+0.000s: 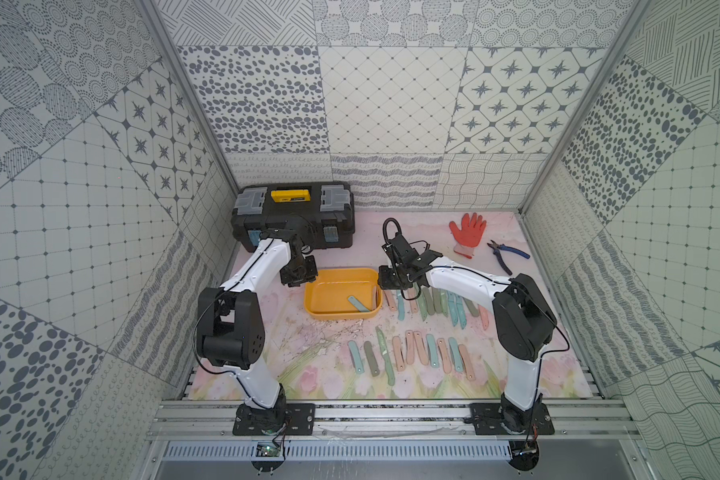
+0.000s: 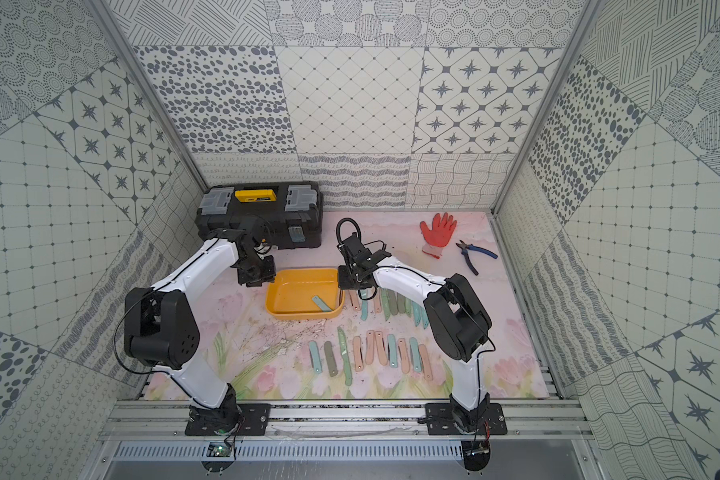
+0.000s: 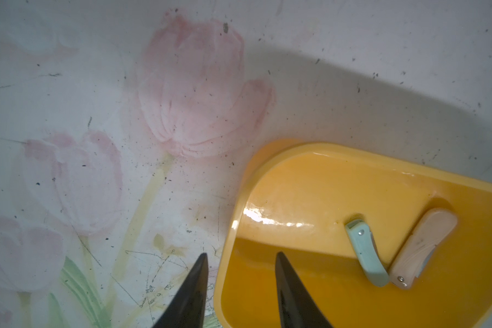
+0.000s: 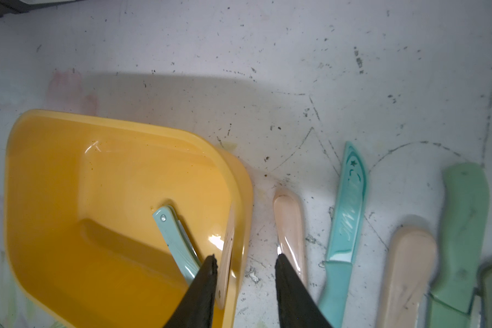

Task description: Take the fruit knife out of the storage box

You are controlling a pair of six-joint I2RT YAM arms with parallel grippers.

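Observation:
The yellow storage box holds a folded teal knife and a folded pink knife; in the right wrist view the pink one is narrow, against the box's right wall. My left gripper hangs open above the box's left rim, nothing between its fingers. My right gripper is over the right rim, fingers apart, the pink knife near its left finger; whether it touches cannot be told.
Several knives lie in front and to the right of the box. A black toolbox stands at the back left; a red glove and pliers lie at the back right.

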